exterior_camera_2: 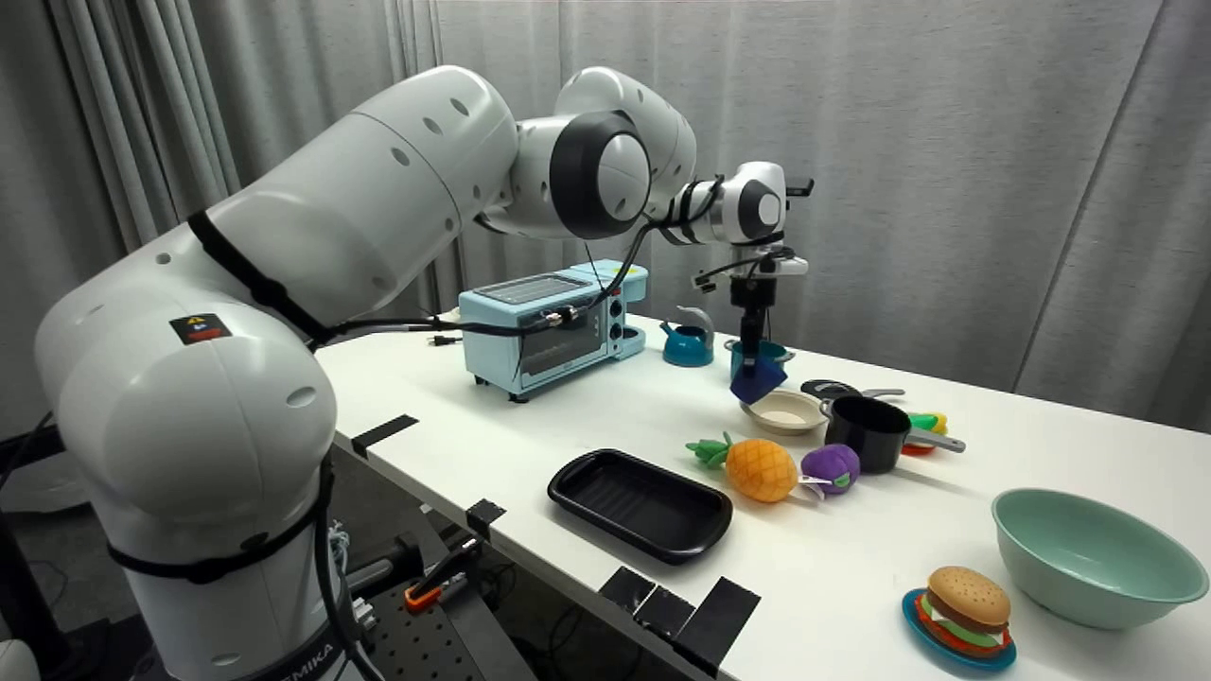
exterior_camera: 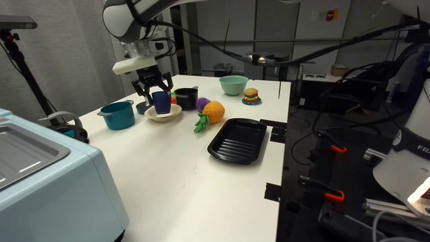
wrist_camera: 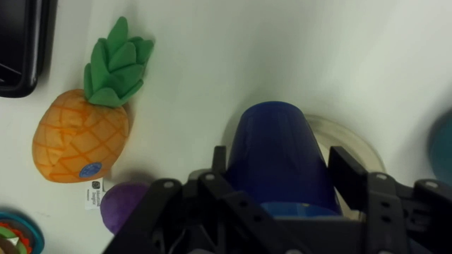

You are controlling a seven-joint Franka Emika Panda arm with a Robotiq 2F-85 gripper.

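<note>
A dark blue cup (exterior_camera: 161,102) is held between the fingers of my gripper, which is shut on it. In exterior view 2 the cup (exterior_camera_2: 757,381) hangs tilted from the gripper (exterior_camera_2: 750,361). It is above the left edge of a cream plate (exterior_camera_2: 785,415), which shows partly behind the cup in the wrist view. From these frames I cannot tell whether cup and plate touch. What the cup contains is hidden.
Around the plate stand a teal pot (exterior_camera: 117,115), a black saucepan (exterior_camera_2: 868,432), a plush pineapple (exterior_camera_2: 761,469) and a purple toy (exterior_camera_2: 832,466). A black tray (exterior_camera: 238,139), green bowl (exterior_camera: 233,85) and toy burger (exterior_camera_2: 966,611) stand farther off. Table before the oven (exterior_camera_2: 545,331) is clear.
</note>
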